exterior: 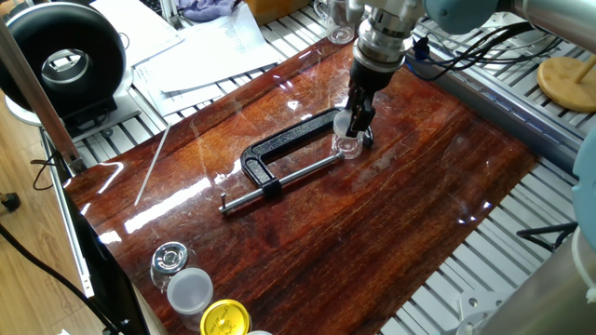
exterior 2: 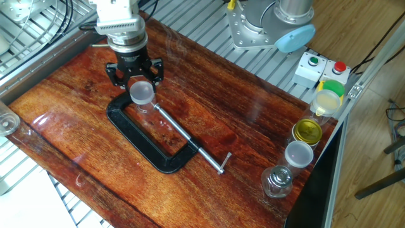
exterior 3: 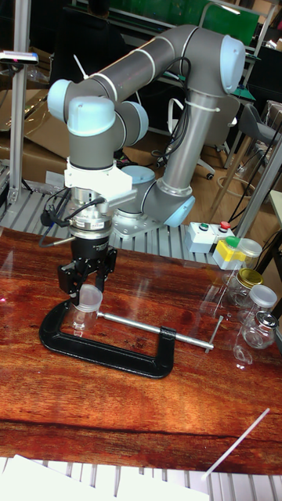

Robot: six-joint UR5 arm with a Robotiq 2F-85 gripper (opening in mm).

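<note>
A small clear jar with a frosted lid (exterior 2: pixel 142 92) stands upright at the open end of a black C-clamp (exterior 2: pixel 142 144), which lies flat on the table. The tip of the clamp's steel screw (exterior 2: pixel 180 130) reaches up to the jar's side. My gripper (exterior 2: pixel 139 81) points down right at the jar, its two fingers spread apart with the lid between or just in front of them. In exterior view 3 the gripper (exterior 3: pixel 89 288) looks open too, partly behind the jar (exterior 3: pixel 86 313). Whether either finger touches the glass, I cannot tell.
Several jars line one table end, among them a gold-lidded one (exterior 2: pixel 308 132), a frosted-lidded one (exterior 2: pixel 298 154) and a silver-topped one (exterior 2: pixel 277 182). A glass mug (exterior: pixel 341 20) stands at another edge. The wooden table (exterior: pixel 372 242) is otherwise largely bare.
</note>
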